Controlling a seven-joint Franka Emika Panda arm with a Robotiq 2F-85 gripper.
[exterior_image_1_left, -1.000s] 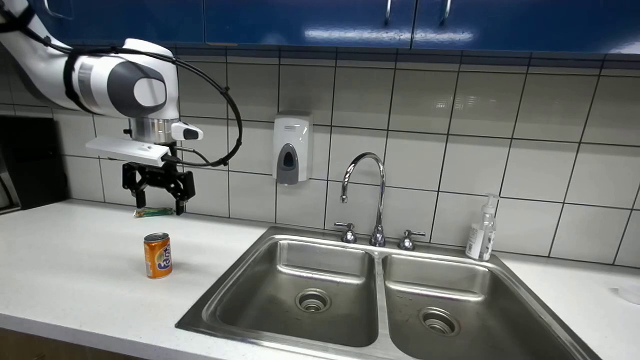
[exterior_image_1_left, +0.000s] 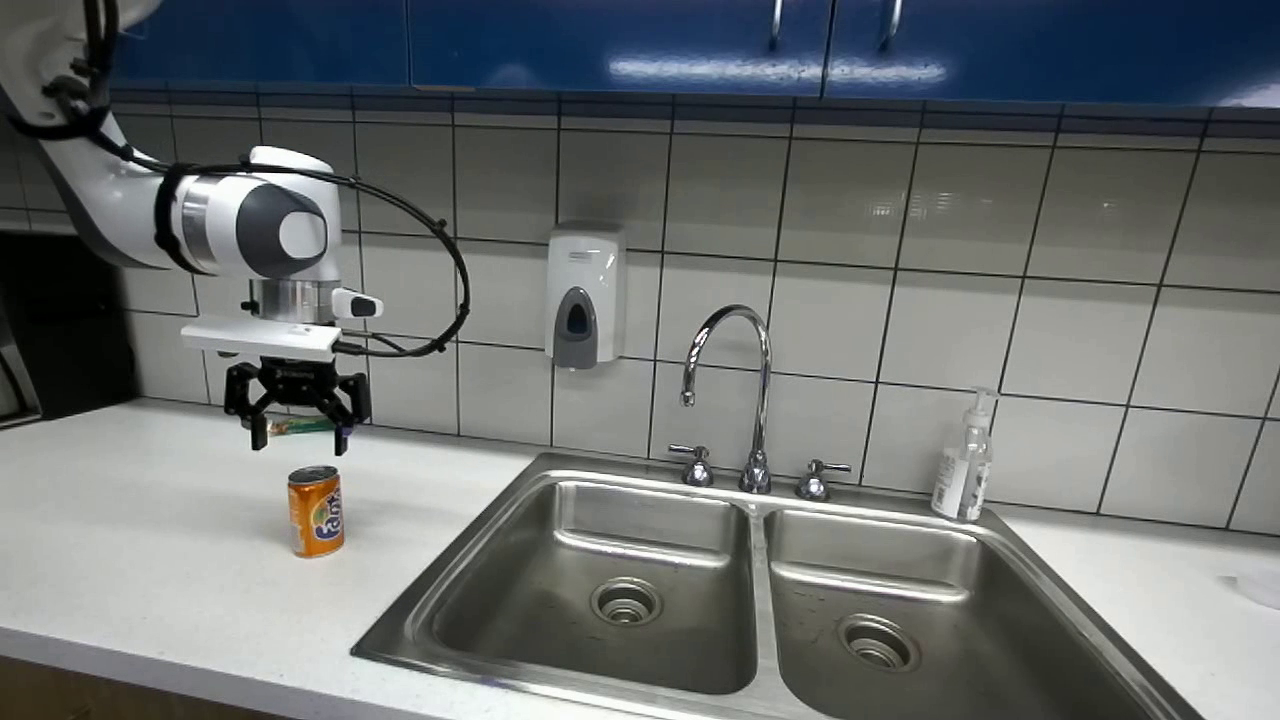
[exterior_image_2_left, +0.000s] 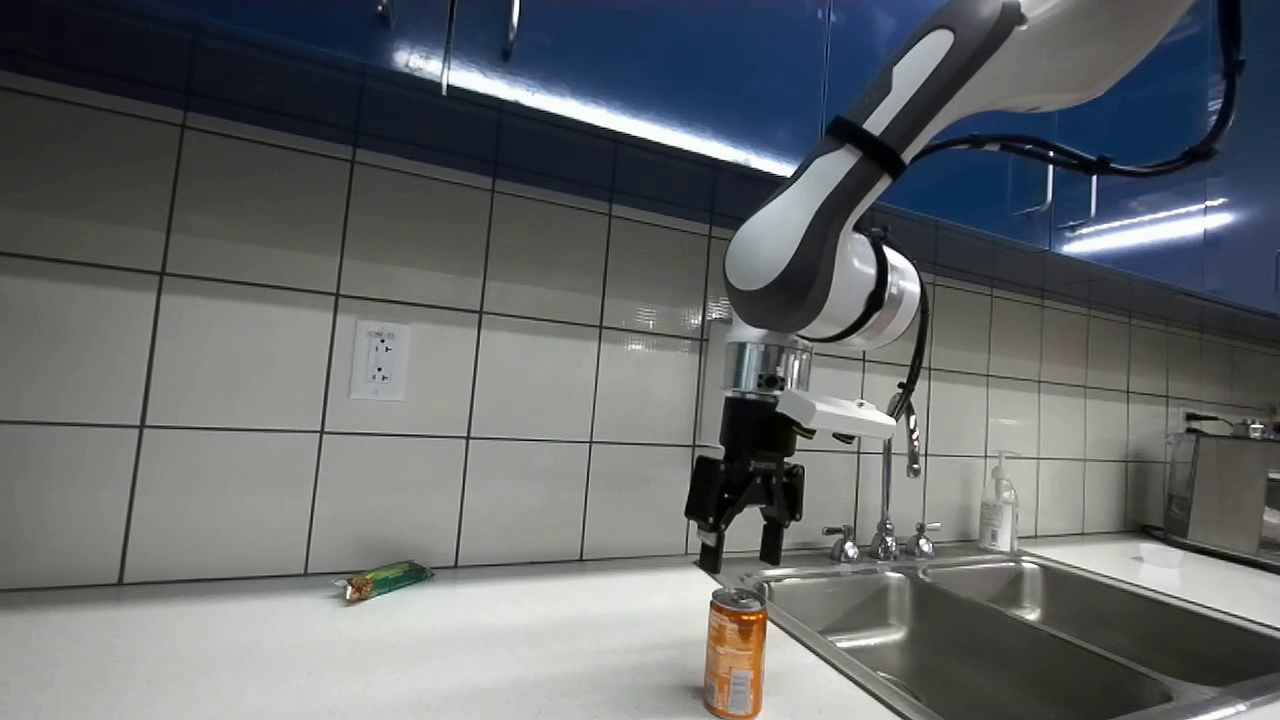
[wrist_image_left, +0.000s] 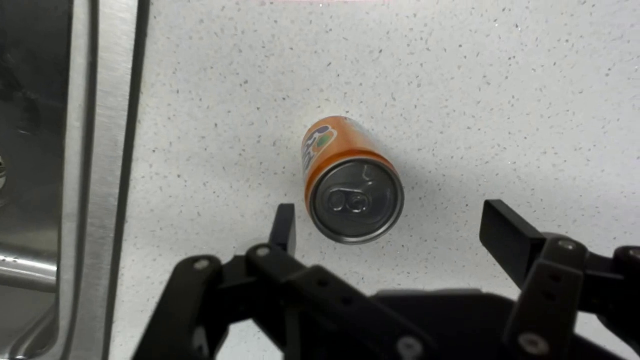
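An orange Fanta can (exterior_image_1_left: 316, 514) stands upright on the white counter, left of the sink. My gripper (exterior_image_1_left: 296, 442) hangs above it, fingers pointing down, open with nothing between them. From the side, the fingertips stay higher than the can (exterior_image_2_left: 734, 660), with a gap between my gripper (exterior_image_2_left: 741, 554) and its lid. Looking down in the wrist view, the can's dark lid with its pull tab lies ahead of my gripper, nearer the left finger (wrist_image_left: 284, 227) than the right one.
A steel double sink (exterior_image_1_left: 758, 576) with a tall faucet (exterior_image_1_left: 764, 396) lies to the right. A green wrapped packet (exterior_image_2_left: 386, 580) rests near the tiled wall. A soap bottle (exterior_image_1_left: 963, 468) stands behind the sink. Counter space left of the can is clear.
My gripper has come down and shifted slightly left in exterior view 1, closer to the can's height. The can stands where it was.
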